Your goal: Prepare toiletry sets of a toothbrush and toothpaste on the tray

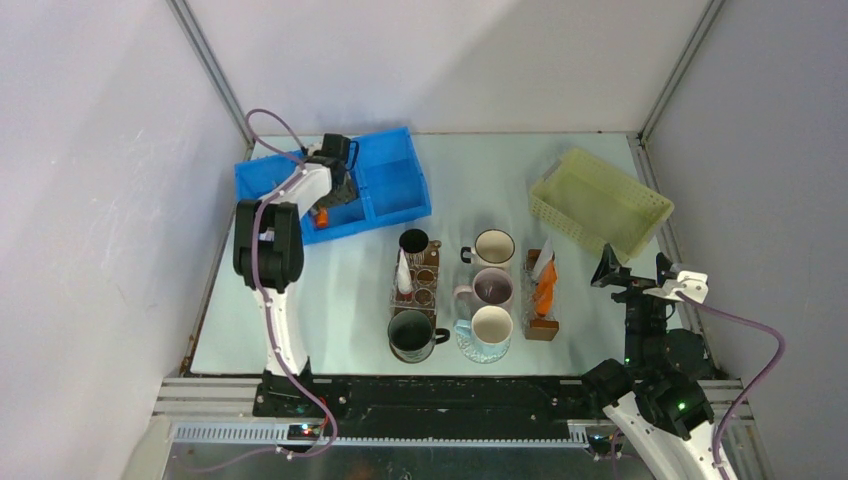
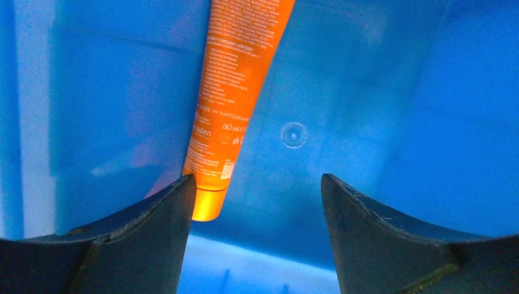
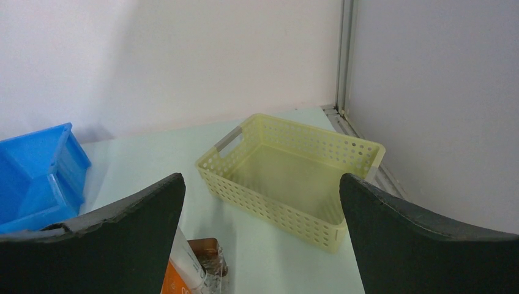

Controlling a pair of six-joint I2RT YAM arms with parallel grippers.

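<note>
An orange toothpaste tube (image 2: 227, 98) lies in a compartment of the blue divided bin (image 1: 395, 180), cap toward my left gripper. That gripper's fingers stand apart just over the bin, the tube between and beyond them in the wrist view, not gripped. In the top view the left wrist hides part of the bin. My right gripper (image 1: 632, 268) is open and empty at the lower right, above the table edge. A holder with white and orange items (image 1: 541, 293) stands right of the mugs.
An empty yellow basket (image 1: 600, 180) sits at the back right. Several mugs (image 1: 492, 287) and a brown rack with cups (image 1: 425, 280) occupy the front middle. The table's front left is clear.
</note>
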